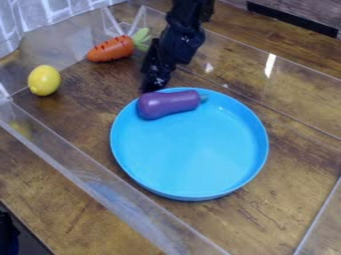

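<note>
The black gripper hangs over the wooden table behind the blue plate, right of a toy carrot. Its fingertips are dark and blurred against the table, so whether they are apart is hard to see. A purple eggplant lies on the back left part of the plate. A yellow lemon-like toy sits at the far left.
Clear plastic walls edge the left and front left. The carrot's pale green top points toward the arm. Bare table spreads to the right.
</note>
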